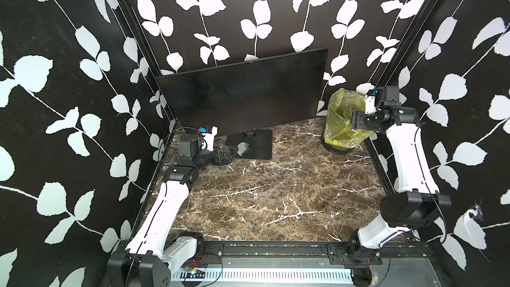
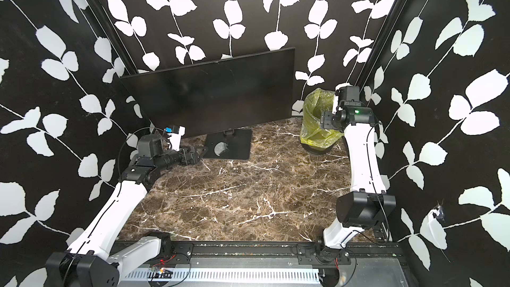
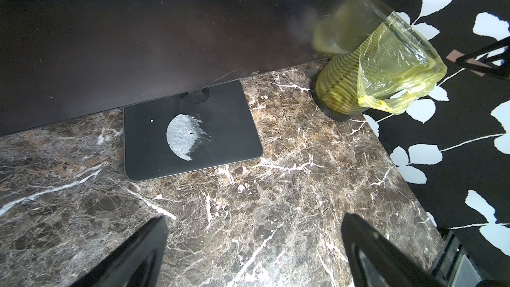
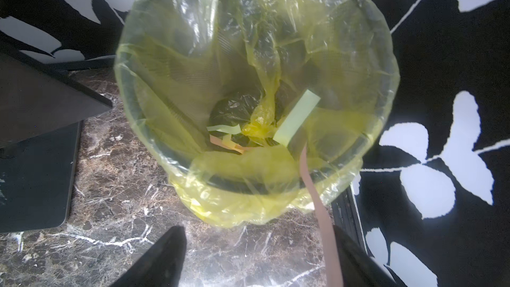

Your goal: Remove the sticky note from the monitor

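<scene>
The black monitor stands at the back, and no sticky note shows on its screen. My right gripper is open over the near edge of the bin. Along its right finger a thin salmon-pink sticky note clings, seen nearly edge-on, its far end reaching over the bin rim. In the left wrist view a pinkish patch of the note shows beside the dark fingers at the right edge. My left gripper stands open in front of the monitor, empty between its fingers.
The bin with a yellow bag holds a pale green strip, an orange strip and other scraps. The monitor's base has a grey worn patch. Open marble table lies in front.
</scene>
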